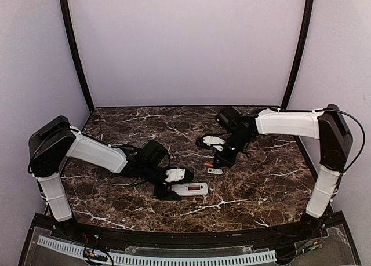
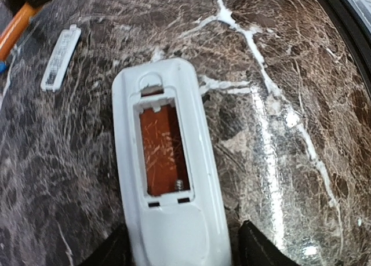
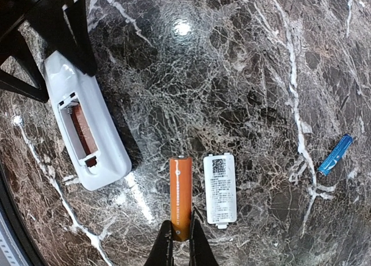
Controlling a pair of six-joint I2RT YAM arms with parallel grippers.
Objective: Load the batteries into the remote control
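Note:
The white remote control [image 2: 200, 161] lies on the table with its open battery compartment [image 2: 162, 150] facing up; the inside looks reddish brown, with a small metal contact at one end. My left gripper is open around the remote's near end, one finger on each side, and a gap shows on the right side. An orange battery [image 3: 181, 188] is gripped at one end by my right gripper, its other end pointing toward the top of the right wrist view. Apart from them lies a blue battery [image 3: 336, 154] on the table.
The white battery cover [image 3: 220, 190] lies flat right beside the orange battery, between the remote and the blue battery. The dark marble table [image 1: 261, 202] is clear at the front right and the back.

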